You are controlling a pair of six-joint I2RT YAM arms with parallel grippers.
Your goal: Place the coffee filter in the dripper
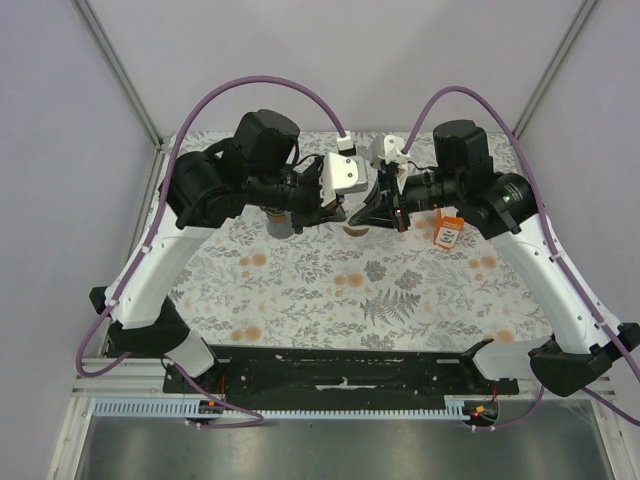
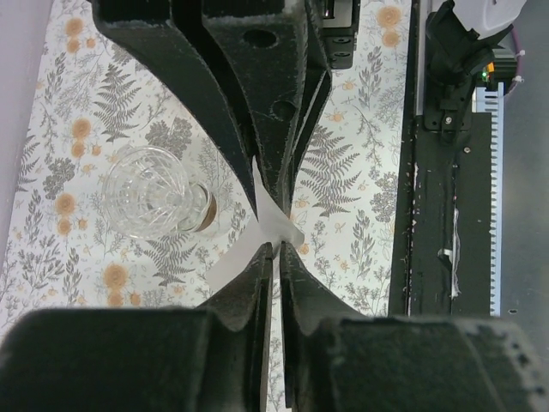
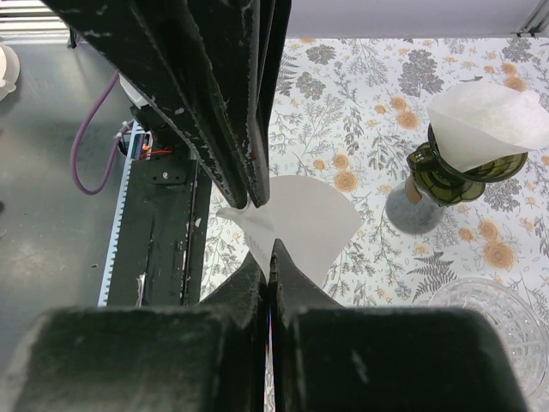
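Observation:
A thin white coffee filter point(image 3: 300, 223) is pinched between my two grippers at the table's middle, both shut on it. In the left wrist view its edge runs up into the tips of my right gripper point(image 1: 385, 220), while my left gripper point(image 1: 336, 215) holds it at the bottom. The right wrist view shows a green dripper point(image 3: 455, 176) on a grey-looking vessel, with a white filter paper point(image 3: 480, 120) in it.
A clear glass point(image 2: 146, 193) stands close beside the grippers. An orange box point(image 1: 448, 228) lies at the right of the patterned table. The front of the table is clear.

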